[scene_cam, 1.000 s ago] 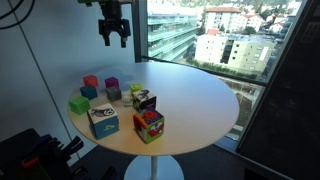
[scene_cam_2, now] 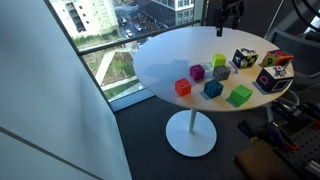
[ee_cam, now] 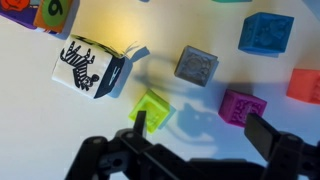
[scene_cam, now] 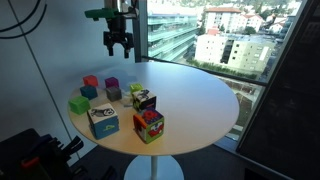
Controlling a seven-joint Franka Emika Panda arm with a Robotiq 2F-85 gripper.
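My gripper (scene_cam: 118, 52) hangs above the far left part of the round white table. In the wrist view the two dark fingers (ee_cam: 112, 156) are wide apart, with nothing held between them. Below the gripper lie a yellow-green block (ee_cam: 150, 110), near the left finger, and a purple block (ee_cam: 241, 107), near the right finger. Ahead of these sits a grey block (ee_cam: 196, 65), with a blue block (ee_cam: 265, 33) and a red block (ee_cam: 304, 85) toward the right. A green block (scene_cam_2: 239, 96) rests near the table's edge.
Larger picture boxes stand on the same side: a zebra box (ee_cam: 88, 67), a blue-and-white box (scene_cam: 103, 121) and a colourful box (scene_cam: 148, 125). The right half of the white table (scene_cam: 200, 95) is bare. Windows lie behind it.
Over the last second my gripper has come down a little toward the table. Its fingers have stayed apart. The blocks and boxes have not moved.
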